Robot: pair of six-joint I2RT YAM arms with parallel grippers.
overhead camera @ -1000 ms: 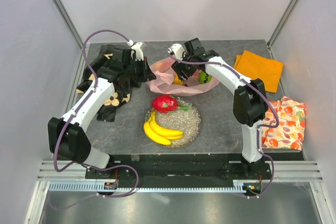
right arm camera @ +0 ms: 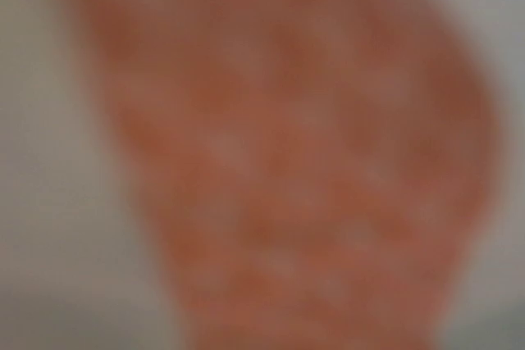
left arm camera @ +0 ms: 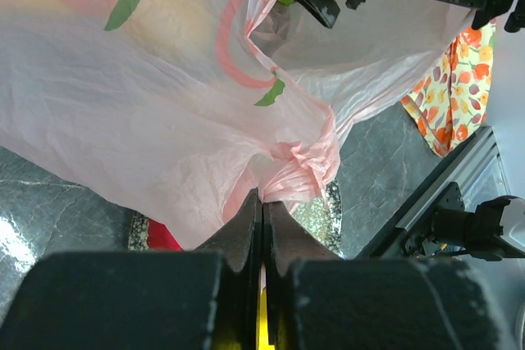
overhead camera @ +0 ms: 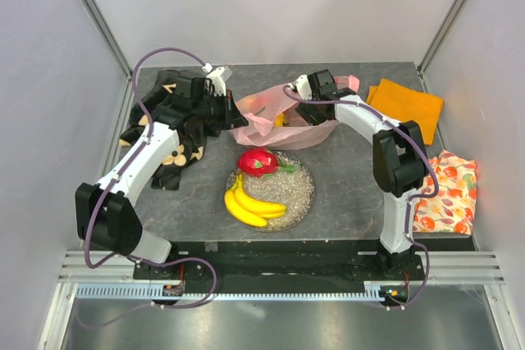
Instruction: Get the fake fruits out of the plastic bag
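Note:
A pink plastic bag (overhead camera: 287, 133) lies at the back middle, with a yellow fruit (overhead camera: 280, 120) inside. My left gripper (overhead camera: 233, 125) is shut on the bag's twisted rim (left arm camera: 299, 165). My right gripper (overhead camera: 303, 111) reaches down into the bag's right part, where a bit of green shows beside it in the left wrist view; whether the gripper is open or shut is hard to see, and the right wrist view is a reddish blur. Bananas (overhead camera: 253, 206) and a red dragon fruit (overhead camera: 256, 161) rest on a speckled plate (overhead camera: 299, 190).
A dark patterned cloth (overhead camera: 168, 170) lies left, an orange cloth (overhead camera: 410, 108) back right, a flowered cloth (overhead camera: 447, 198) front right. Grey table shows between the plate and the right arm.
My right gripper moved right and down within the bag from a second ago; the green fruit seen earlier is now hidden from above. The left arm stayed still.

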